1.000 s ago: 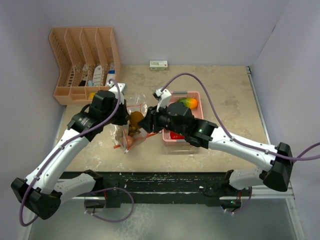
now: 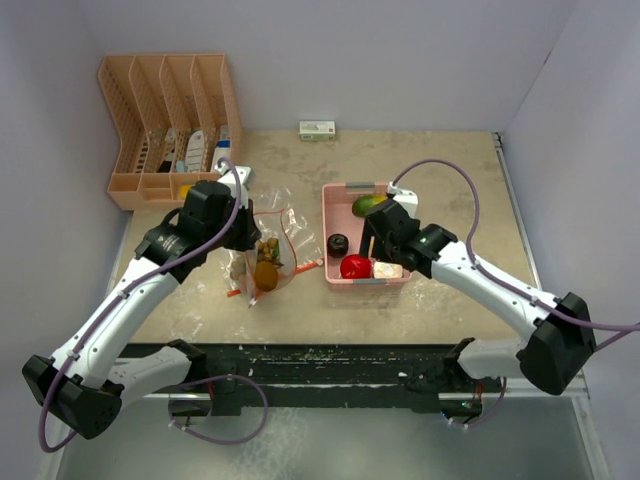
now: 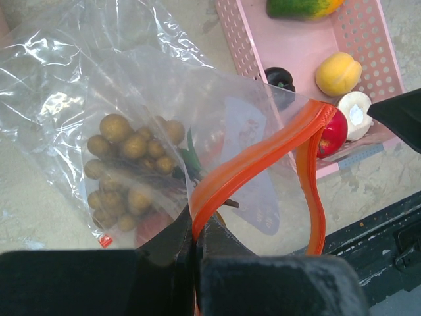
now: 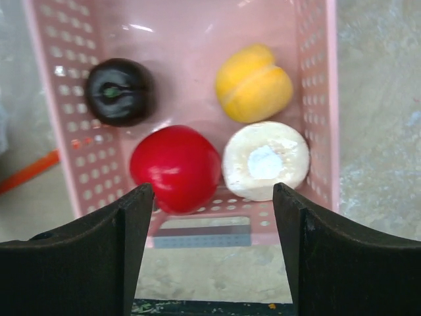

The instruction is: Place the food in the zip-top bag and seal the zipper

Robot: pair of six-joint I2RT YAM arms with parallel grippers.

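Observation:
The clear zip bag (image 3: 151, 85) with its orange zipper edge (image 3: 263, 155) lies on the left half of the table, mouth held apart. My left gripper is shut on the bag's rim. Inside the bag are a cluster of round brown food (image 3: 125, 158) and a larger brown round piece (image 2: 266, 276). Over the pink basket (image 2: 327, 225) hangs my right gripper, its fingers apart and empty. Below it in the basket lie a red food (image 4: 176, 168), a white round piece (image 4: 266, 160), a yellow piece (image 4: 253, 83) and a dark one (image 4: 118, 92).
A green and orange papaya-like food (image 3: 302, 6) lies at the basket's far end. The peach-coloured divided rack (image 2: 150, 100) stands at the back left, and a small box (image 2: 317, 130) sits at the back wall. Table to the basket's right is bare.
My right gripper has moved right, from the bag's mouth to over the basket. The larger brown round piece now rests lower in the bag. My left arm has stayed still.

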